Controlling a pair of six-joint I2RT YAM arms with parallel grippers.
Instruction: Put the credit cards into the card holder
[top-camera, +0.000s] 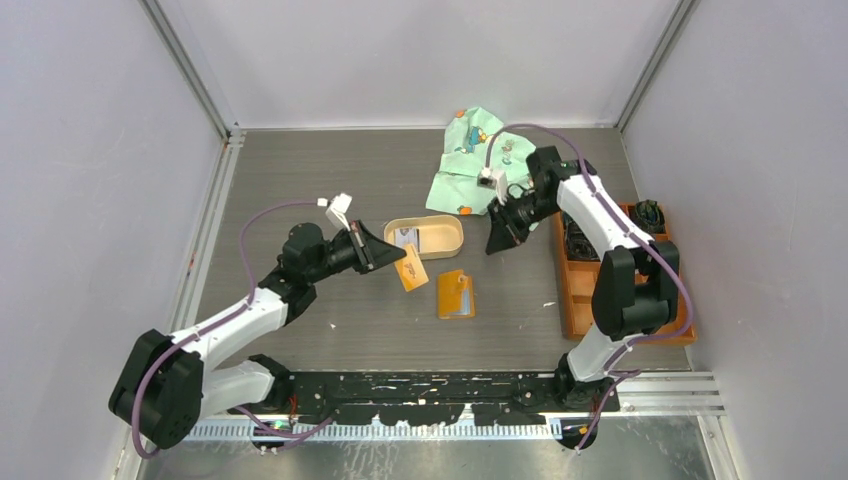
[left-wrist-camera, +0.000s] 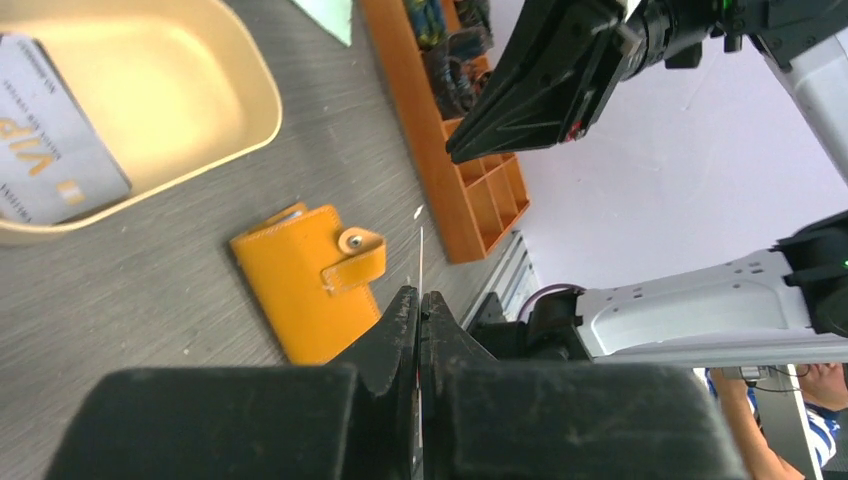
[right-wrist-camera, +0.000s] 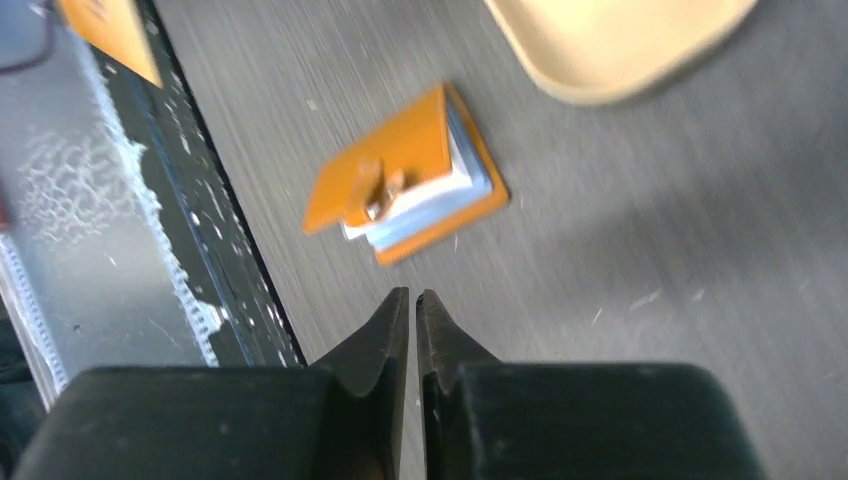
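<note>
An orange card is pinched in my left gripper, whose fingers are shut on it; in the left wrist view the card shows only edge-on as a thin line above the fingertips. The orange card holder lies on the table, to the right of that card and lower in the top view. White and bluish cards show inside it in the right wrist view, under its partly raised orange flap. My right gripper is slightly open, a narrow gap between its fingers and nothing in it, up and right of the holder.
A tan tray stands behind the holder, with a grey-and-white card inside. Green patterned cloth lies at the back. An orange compartment box flanks the right side. The table around the holder is clear.
</note>
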